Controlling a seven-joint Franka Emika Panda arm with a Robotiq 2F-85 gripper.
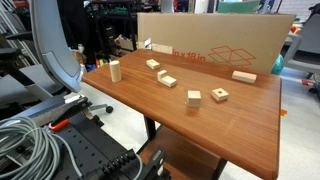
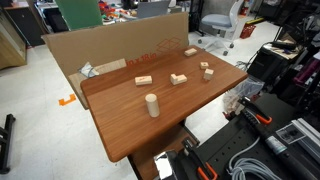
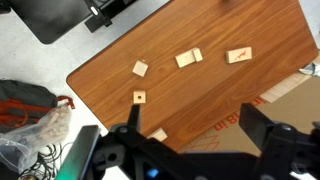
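In the wrist view my gripper stands open, its dark fingers wide apart along the bottom edge. Only table, cardboard and a light wooden block show between them. Well beyond the fingers lies a wooden table with light wooden pieces spread over it. Among these are an upright cylinder, a small block, a stepped piece, a cube, a flat square piece with a dark centre and an oblong block. Neither exterior view shows my fingertips.
A cardboard panel walls off the table's far side. Along the near side runs a dark bench with coiled cable on it. Bare tabletop surrounds the pieces. A clear plastic bag lies beyond the table edge.
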